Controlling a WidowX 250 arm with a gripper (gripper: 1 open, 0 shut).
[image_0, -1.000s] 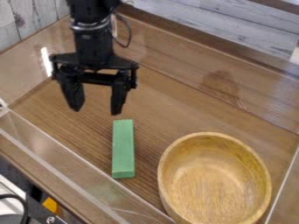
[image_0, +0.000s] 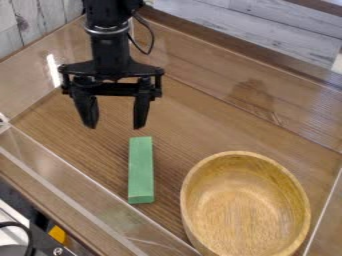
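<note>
My gripper (image_0: 115, 114) hangs in the upper left of the camera view, black and open, its two fingers spread wide with nothing visible between them. A green rectangular block (image_0: 142, 170) lies flat on the wooden surface below and a little to the right of the gripper. To the right of the block sits a round tan bowl (image_0: 246, 225), which looks empty.
The wooden floor of the work area (image_0: 241, 100) is clear behind the bowl and block. Pale plank walls bound it at the back and left, and a clear low edge runs along the lower left.
The arm has shifted slightly, with the gripper's fingers now a little differently placed and sharper in view. The block and bowl have not moved.
</note>
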